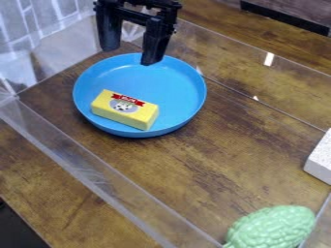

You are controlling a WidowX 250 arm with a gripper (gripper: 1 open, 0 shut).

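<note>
A blue plate [179, 105] lies on the wooden surface at upper left, with a yellow block [124, 111] bearing a red label resting on it. Above the plate's back edge is my black gripper [131, 39], its two fingers spread apart and pointing down, nothing visible between them.
A green brain-shaped object [269, 228] sits at lower right and a white block [319, 155] at the right edge. Clear plastic walls run along the left and across the back right. The wood between plate and white block is bare.
</note>
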